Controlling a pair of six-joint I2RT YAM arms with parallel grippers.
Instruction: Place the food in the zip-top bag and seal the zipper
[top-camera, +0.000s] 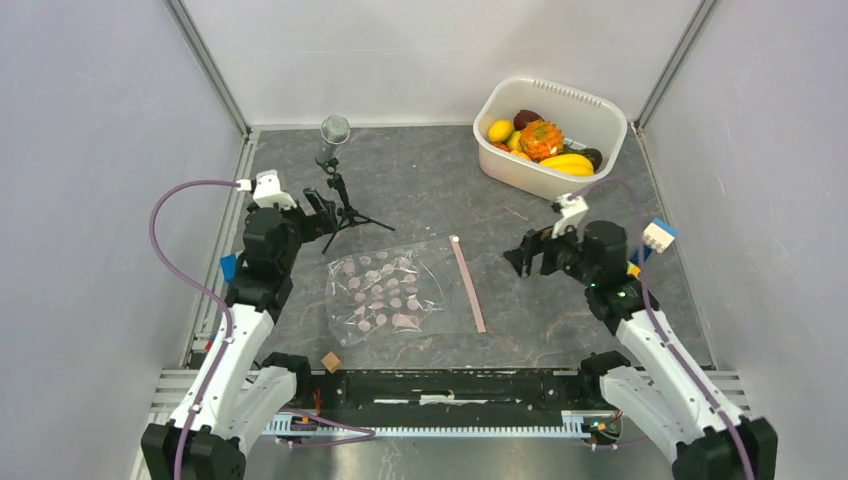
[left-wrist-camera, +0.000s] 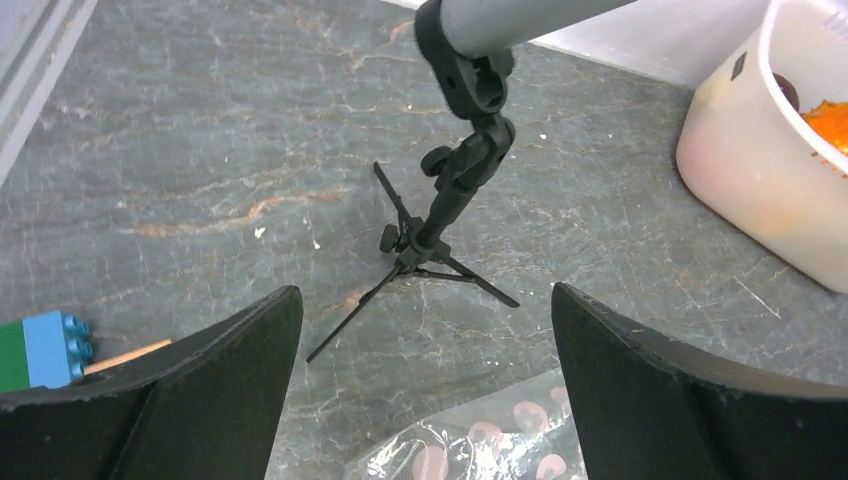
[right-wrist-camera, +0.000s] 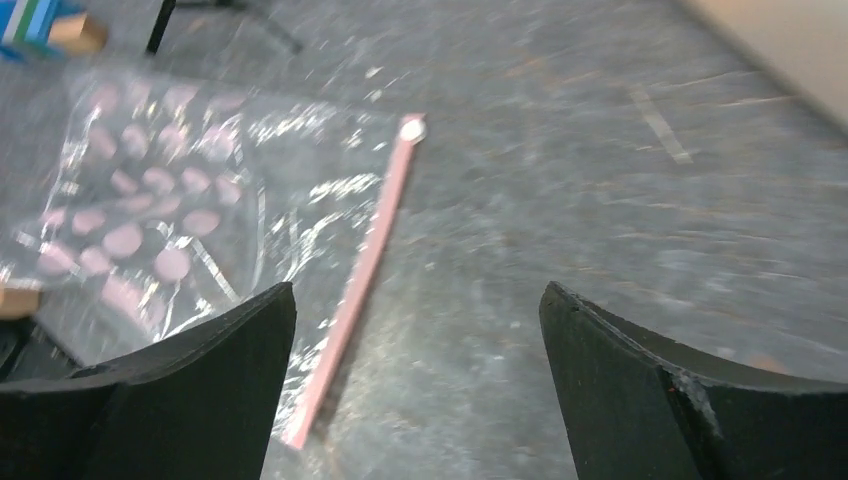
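Note:
A clear bag with pink spots (top-camera: 375, 295) lies flat on the grey table, its pink zipper strip (top-camera: 468, 285) along the right edge. At the strip's far end sits a small white slider (right-wrist-camera: 412, 130). Toy food (top-camera: 540, 140), with yellow, orange and dark pieces, fills part of a white basket (top-camera: 508, 168) at the back right. My left gripper (top-camera: 326, 208) stands open behind the bag's left part, close to the tripod, nothing between its fingers. To the right of the zipper strip, my right gripper (top-camera: 522, 262) is also open and empty, above bare table.
A microphone-like device on a black tripod (top-camera: 345, 205) stands near the left gripper. Toy blocks lie at both sides, including a blue one (left-wrist-camera: 55, 348) and a white one (top-camera: 658, 236). A wooden block (top-camera: 331, 362) sits at the front. Table between bag and basket is free.

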